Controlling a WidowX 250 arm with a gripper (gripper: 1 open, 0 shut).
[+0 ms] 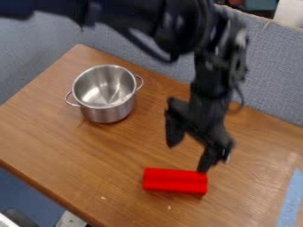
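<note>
A red block (174,180) lies on the wooden table near the front. My black gripper (190,144) is low over the table just behind it, open, its right finger close to the block's right end. A steel pot with two side handles (104,93) stands at the back left.
Grey padded walls rise behind and to the left of the table (71,155). A blue strip (288,197) lies at the right edge. The middle and left of the table are otherwise clear.
</note>
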